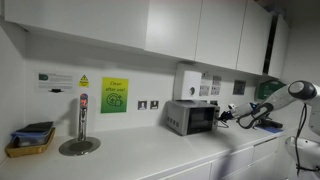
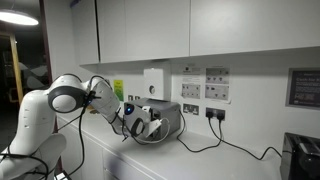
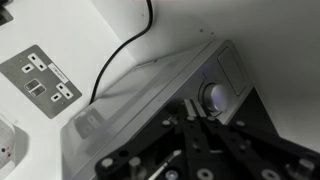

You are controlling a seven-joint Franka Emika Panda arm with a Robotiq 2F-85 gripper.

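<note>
A silver microwave (image 1: 192, 117) stands on the counter against the wall. In the wrist view, its front panel carries a round knob (image 3: 214, 97) and, beside it, a rectangular button or panel. My gripper is shut and close to the knob, its fingertips just to the left of it in that view. No object shows between the fingers. Whether the fingertips touch the panel or knob, I cannot tell. From the second exterior view, the gripper (image 2: 154, 128) is at the front of the microwave (image 2: 170, 116), which the arm partly hides.
A black cable (image 3: 122, 46) runs behind the microwave near wall sockets (image 3: 39, 76). Further along the counter are a tap (image 1: 82, 120) and a basket (image 1: 31, 147). At the other end stands a black toaster (image 2: 301, 155). Much of the counter (image 1: 125, 158) is clear.
</note>
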